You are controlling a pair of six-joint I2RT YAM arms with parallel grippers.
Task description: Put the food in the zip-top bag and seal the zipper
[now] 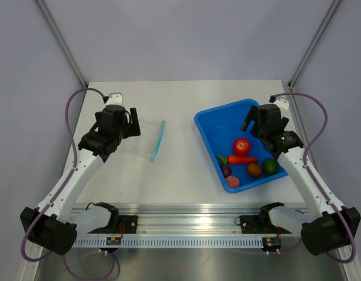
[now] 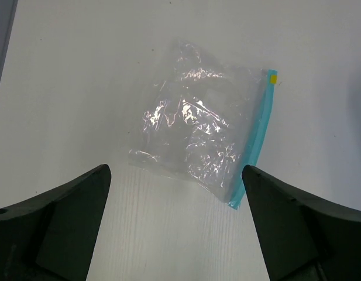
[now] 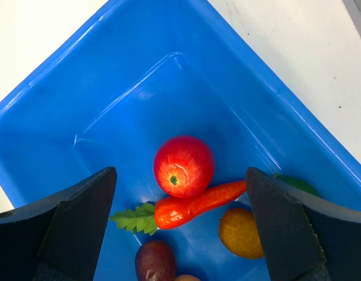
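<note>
A clear zip top bag (image 2: 195,120) lies flat on the table at the left, its teal zipper strip (image 2: 254,140) along the right side. A yellow slider (image 2: 273,79) sits at the strip's far end. Above the bag, my left gripper (image 1: 132,123) hangs open and empty. Over the blue bin at the right, my right gripper (image 1: 247,120) is open too, touching no food. Inside the bin are a red apple (image 3: 184,166), an orange carrot (image 3: 198,204) with green leaves, a brown round item (image 3: 241,233), a dark purple item (image 3: 155,261), a pink item (image 1: 232,181) and a green item (image 1: 270,167).
The blue bin (image 1: 203,124) has raised walls around the food. Bare white table (image 1: 180,158) lies between bag and bin. A metal rail (image 1: 186,211) runs along the front edge.
</note>
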